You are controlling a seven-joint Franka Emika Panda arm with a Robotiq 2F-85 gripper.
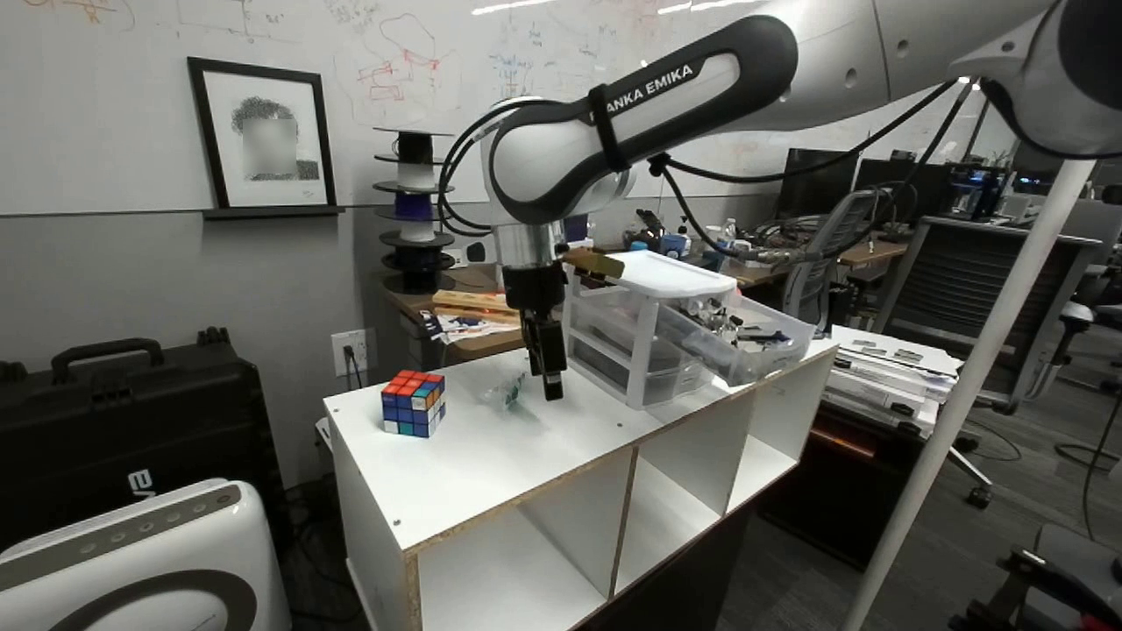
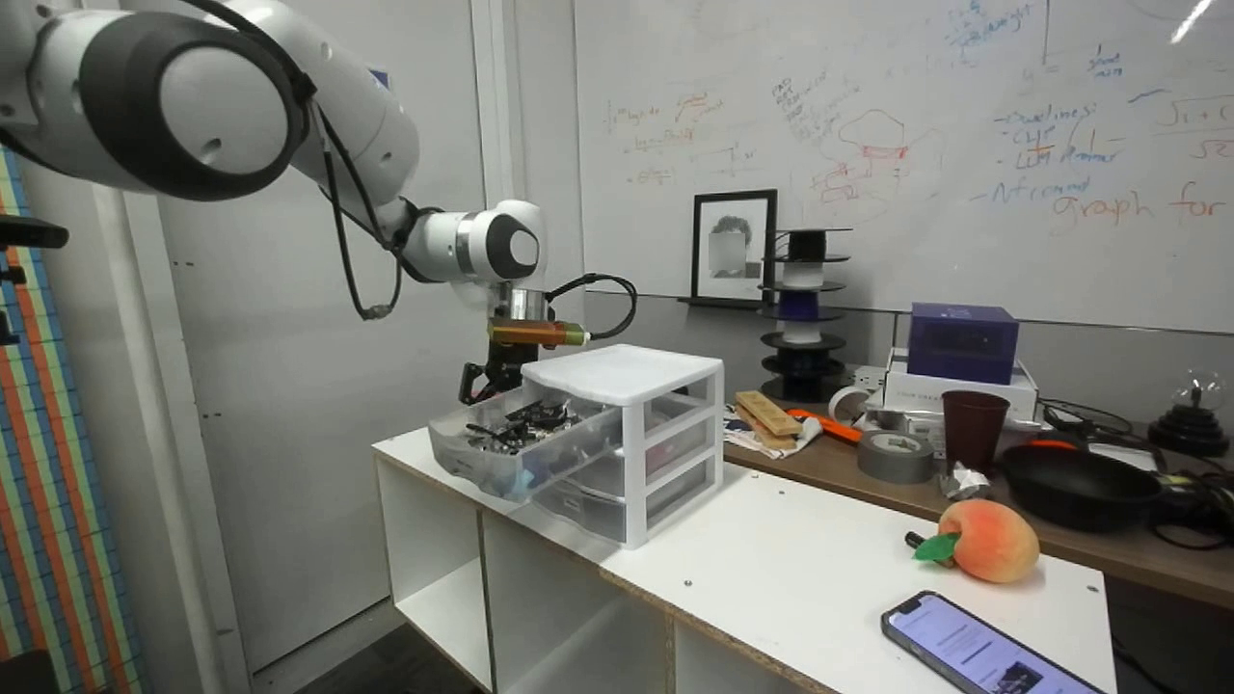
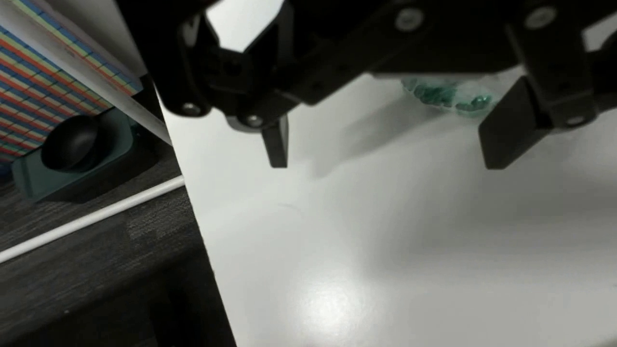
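My gripper (image 1: pixel 551 387) points down, low over the white cabinet top (image 1: pixel 473 463). Its fingers stand wide apart with nothing between them in the wrist view, where the gripper shows from above. A crumpled clear and green plastic piece (image 3: pixel 451 98) lies on the white surface, partly covered by the gripper's dark body. The same plastic piece (image 1: pixel 511 394) is just left of the fingers in exterior view 1. Farther left sits a Rubik's cube (image 1: pixel 413 404). In exterior view 2 the drawer unit hides the fingertips.
A white drawer unit (image 1: pixel 643 315) stands close to the gripper's right, its top drawer (image 1: pixel 752 342) pulled out and filled with small dark parts. Exterior view 2 shows a peach (image 2: pixel 989 542) and a phone (image 2: pixel 983 648) at the right end. The cabinet's front middle is clear.
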